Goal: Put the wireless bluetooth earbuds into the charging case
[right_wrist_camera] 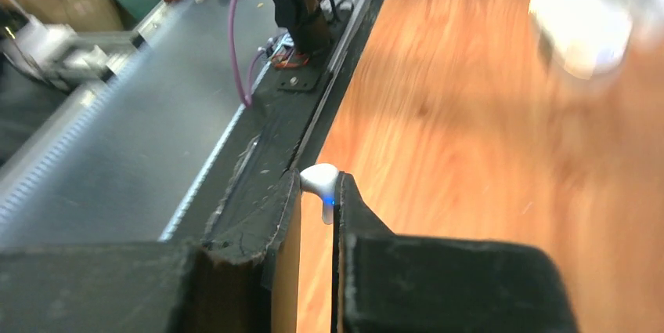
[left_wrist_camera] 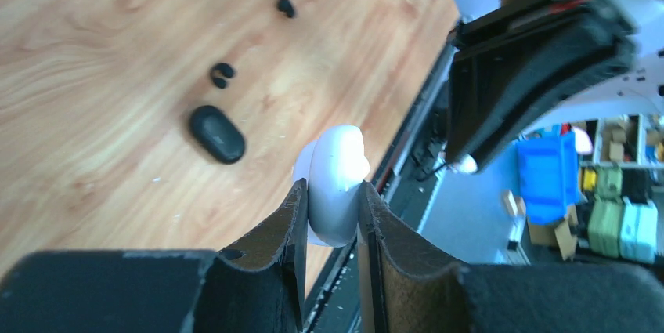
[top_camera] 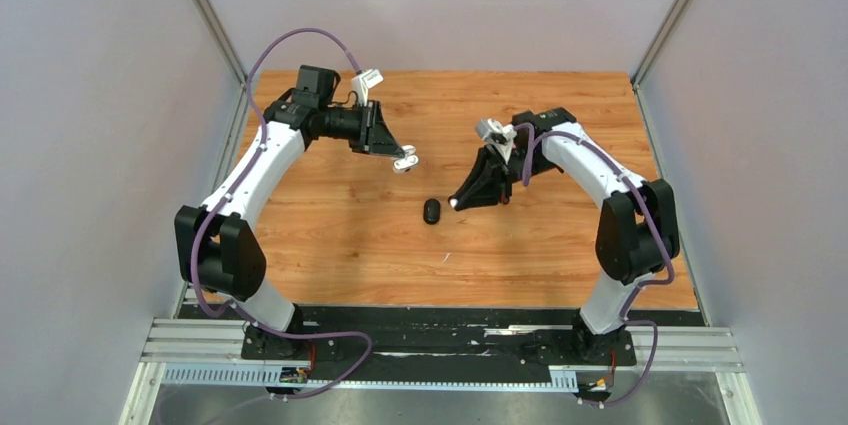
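Pinched in my shut left gripper is the white charging case (left_wrist_camera: 337, 164); in the top view the white case (top_camera: 405, 164) shows as two rounded parts, its lid apparently open. Whether an earbud sits inside cannot be made out. My right gripper is shut on a white earbud (right_wrist_camera: 319, 179), whose stem hangs below the fingers with a blue light on it. The earbud (top_camera: 453, 203) is at the right fingertips, apart from the case, to its right and nearer the table's front. On the table lies a black oval case (top_camera: 432, 211).
In the left wrist view, two small dark pieces, one (left_wrist_camera: 221, 74) near the black case and another (left_wrist_camera: 286, 7) farther off, lie on the wood; the right arm covers them in the top view. A thin white sliver (top_camera: 446, 257) lies toward the front. The table's left half is clear.
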